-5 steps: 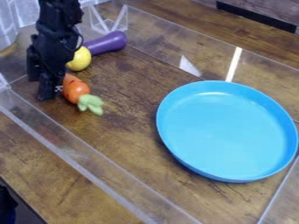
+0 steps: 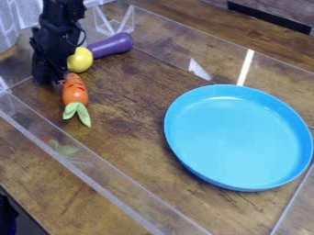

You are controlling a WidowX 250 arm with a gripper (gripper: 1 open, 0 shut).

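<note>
My dark gripper (image 2: pixel 51 66) is at the upper left, low over the wooden table, shut; I see nothing clearly between its fingers. Just to its right lies an orange toy carrot (image 2: pixel 73 90) with pale green leaves pointing down toward the front. A yellow lemon-like toy (image 2: pixel 80 59) sits behind the carrot, partly beside the arm, and a purple eggplant (image 2: pixel 110 44) lies behind that. The fingertips are dark and hard to make out against the shadow.
A large blue plate (image 2: pixel 237 136) fills the right side. Clear plastic walls edge the work area. The middle of the wooden table (image 2: pixel 138 110) is bare.
The carrot has shifted left and turned so its leaves point more to the front. My gripper has moved only slightly, staying beside the lemon and the carrot.
</note>
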